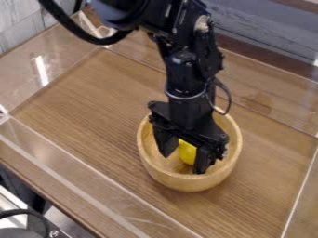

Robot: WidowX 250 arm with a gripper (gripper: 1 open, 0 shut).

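My black gripper [187, 132] hangs from the top of the view down into a wooden bowl [180, 178] on the table. It is open, with its two fingers reaching either side of a small yellow object [189, 154] in the bowl, which they partly hide. Whether they touch it I cannot tell.
The wooden table [74, 121] is clear to the left of the bowl and in front of it at the right. A cable loops down beside the gripper. Dark space shows beyond the table's edge at the lower left.
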